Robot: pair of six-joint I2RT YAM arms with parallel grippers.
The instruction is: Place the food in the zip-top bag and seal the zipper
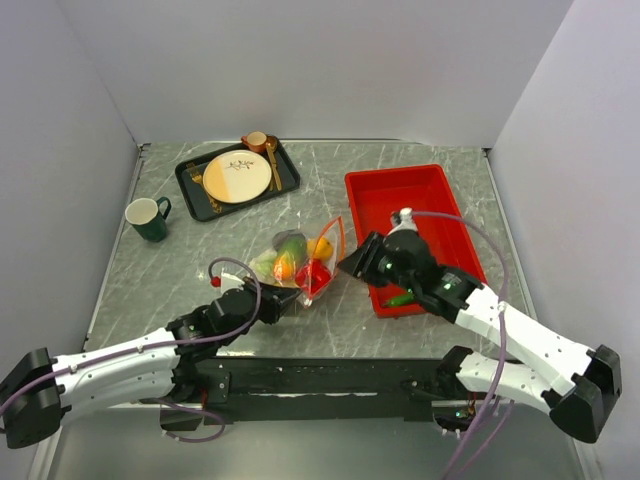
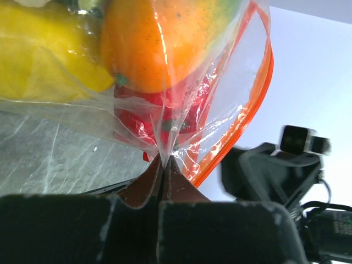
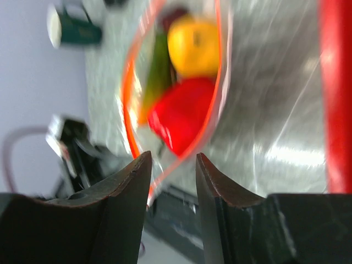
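Observation:
The zip top bag [image 1: 290, 258] holds fruit and vegetables: a red pepper [image 3: 179, 115] and yellow, orange and green pieces. Its orange-edged mouth faces right and stands open. My left gripper is shut on the bag's near lower corner by the mouth. My right gripper is part open just right of the mouth, over the bag's edge, with nothing seen held between its fingers.
A red bin [image 1: 405, 180] with a green vegetable [image 1: 398, 300] inside is at the right. A black tray [image 1: 205, 205] with plate and cup is at the back, a green mug [image 1: 150, 225] at the left.

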